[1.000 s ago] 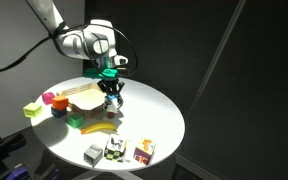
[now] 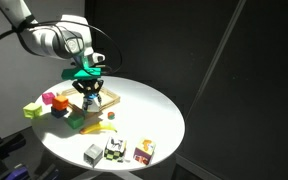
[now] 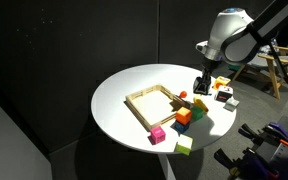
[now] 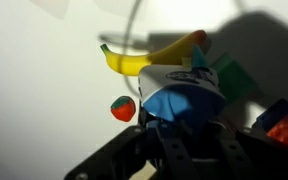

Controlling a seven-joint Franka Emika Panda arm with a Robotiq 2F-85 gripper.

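Note:
My gripper is shut on a white and blue cup-like object, held above the table. In the wrist view, its white side and blue part fill the space before the dark fingers. Part of it is hidden by the gripper, so its exact shape is unclear. The wooden tray sits behind the gripper in exterior view 1. From the other side, the tray looks empty, with the gripper to its right.
A yellow banana and a strawberry lie close to the held object. A green block, orange block, pink block and yellow-green block stand nearby. Patterned cubes line the front edge. The table's right side is clear.
In exterior view 1, my gripper has moved left with the white and blue object, from near the strawberry toward the green block. The things on the table have stayed put.

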